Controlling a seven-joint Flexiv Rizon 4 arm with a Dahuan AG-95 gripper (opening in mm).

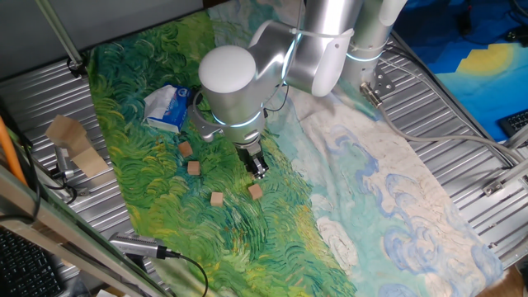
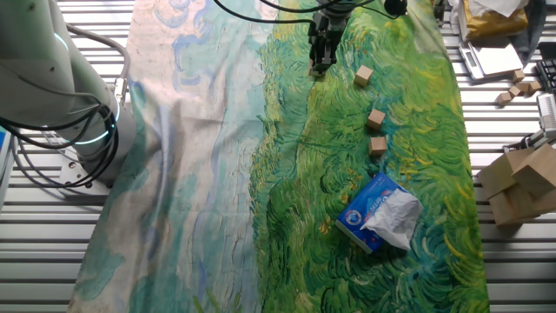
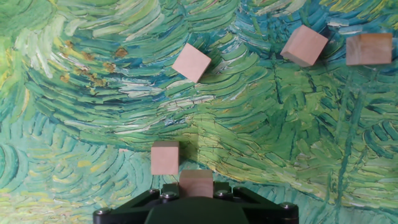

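A small wooden cube (image 3: 196, 182) sits between the fingertips of my gripper, which touch it on both sides and look shut on it. Just ahead and to the left in the wrist view lies a second cube (image 3: 165, 158). Farther out on the cloth are a tilted-looking cube (image 3: 191, 63), another (image 3: 305, 45) and a darker-grained one (image 3: 369, 49) at the right edge. From exterior view 1, the gripper (image 1: 259, 172) points down close above the cloth, beside the nearest cube (image 1: 255, 191); the cube between the fingers is hard to make out there.
A blue tissue box (image 1: 167, 108) stands on the painted cloth, left of the arm. An open cardboard box (image 1: 77, 147) is off the cloth's left edge. A camera-like device (image 1: 138, 245) with a cable sits near the front. The cloth's right part (image 1: 388, 194) is otherwise clear.
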